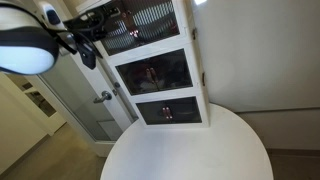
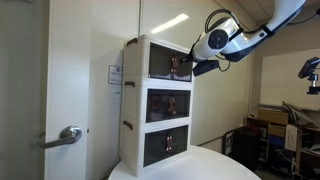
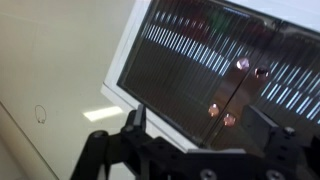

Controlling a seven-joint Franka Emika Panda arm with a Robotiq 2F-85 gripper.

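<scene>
A white stacked cabinet with three compartments stands on a round white table. Each compartment has dark double doors with small reddish knobs in the middle; the top doors, middle doors and bottom doors all look closed. My gripper faces the top compartment, its fingers wide apart and nothing between them. In the wrist view the reddish knobs lie ahead, toward the right finger. Seen from exterior view 1, the gripper is beside the top compartment; whether it touches is unclear.
The round table is bare in front of the cabinet. A door with a metal handle stands to the left. Shelves with boxes are at the far right. The wall behind is plain.
</scene>
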